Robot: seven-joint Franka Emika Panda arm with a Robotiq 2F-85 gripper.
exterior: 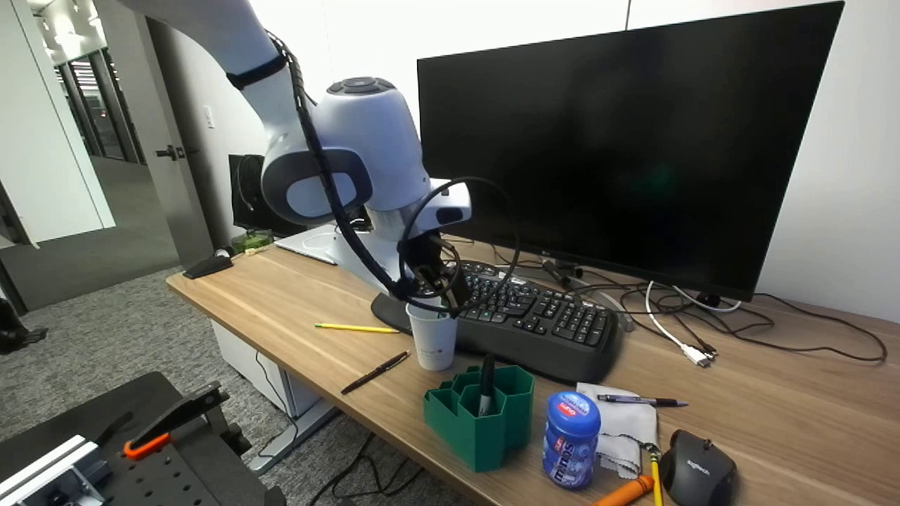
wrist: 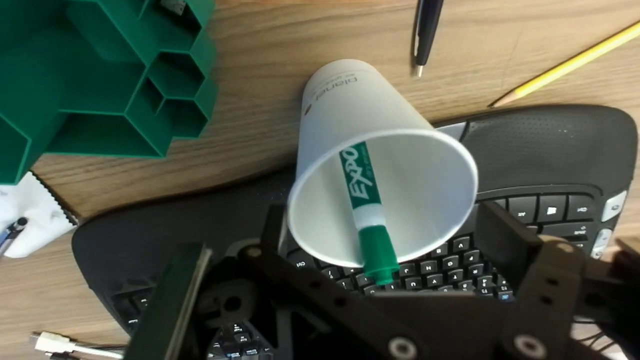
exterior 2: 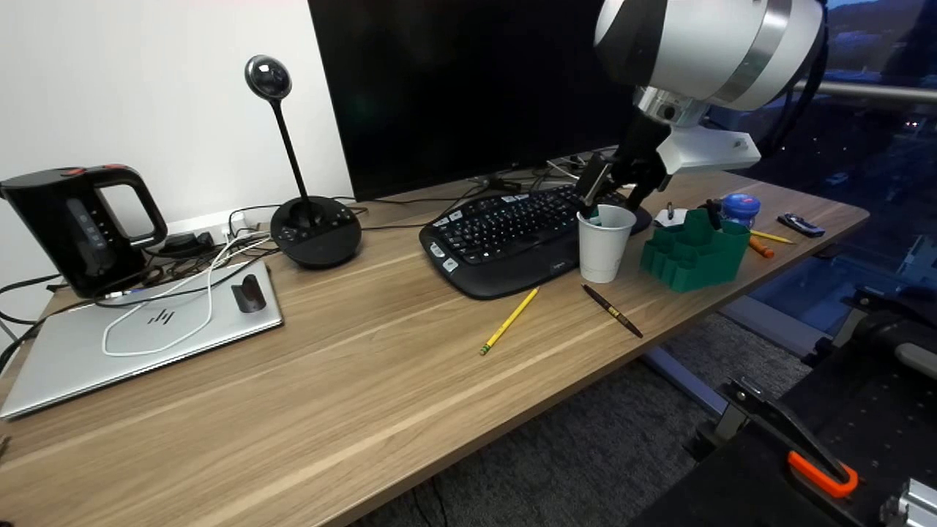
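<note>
A white paper cup (exterior: 434,341) stands upright on the desk, close to the front of the keyboard. Leaning inside it is a green Expo marker (wrist: 362,189), its capped end poking out over the rim. My gripper is open, one finger on either side of the cup's mouth in the wrist view, with the marker's cap between them but not gripped. From the other side, the gripper (exterior 2: 606,183) hangs just above and behind the cup (exterior 2: 603,249). Whether a finger touches the rim I cannot tell.
A green hexagonal organizer (exterior: 506,417) holding a black marker stands beside the cup. A black pen (exterior: 376,372) and a yellow pencil (exterior: 356,328) lie nearby. Behind are the keyboard (exterior: 582,354) and monitor (exterior: 616,160).
</note>
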